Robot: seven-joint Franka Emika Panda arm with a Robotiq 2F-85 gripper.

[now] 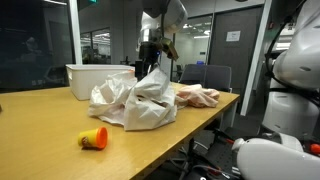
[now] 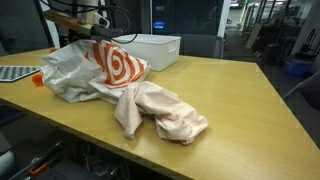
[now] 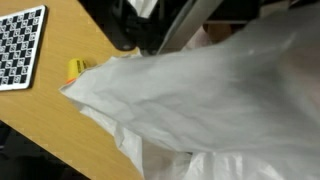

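A crumpled white bag (image 1: 140,101) stands on the table, its top drawn up into a peak at my gripper (image 1: 157,66). Exterior view 2 shows orange-red markings on one side of the bag (image 2: 118,66). Up close in the wrist view, the white bag (image 3: 190,105) fills most of the picture and covers the fingertips, so how the fingers stand and whether they pinch it is hidden. A pale pink cloth (image 2: 160,110) lies rumpled beside the bag. On its side near the front edge rests a yellow cup with a red-orange end (image 1: 92,138).
Behind the bag stands a white box (image 2: 150,48). A checkerboard (image 3: 20,45) shows at the wrist view's upper left. Bare tabletop (image 2: 240,90) stretches away past the pink cloth. Chairs (image 1: 208,77) stand beyond the table.
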